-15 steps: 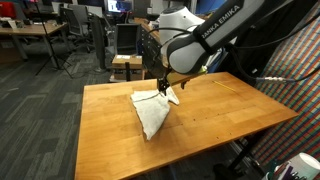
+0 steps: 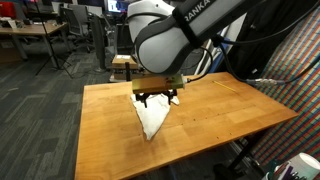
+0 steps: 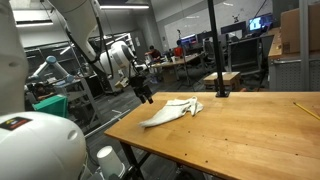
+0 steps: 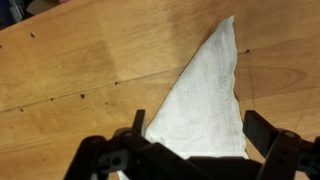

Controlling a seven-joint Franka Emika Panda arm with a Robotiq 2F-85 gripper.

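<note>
A white cloth (image 2: 152, 118) lies loosely spread on the wooden table (image 2: 104, 133), with one end narrowing to a point. In the second exterior view the same cloth (image 3: 176, 108) rests flat with a few folds. My gripper (image 2: 158, 100) hangs above the cloth, apart from the table. From the wrist, the cloth (image 4: 200, 105) runs up between the fingers to a tip at the upper right. Wide apart stand the two dark fingers of my gripper, nothing held between them. The cloth's lower part is hidden behind the gripper body.
Bare tabletop (image 3: 240, 130) stretches out to one side of the cloth. A thin yellow stick (image 3: 307, 108) lies far along the table. A dark post (image 3: 217, 50) rises by the table's back edge. Cardboard boxes (image 3: 221, 80) stand behind.
The arm has come nearer the first exterior camera, moving left over the cloth. The cloth looks unmoved.
</note>
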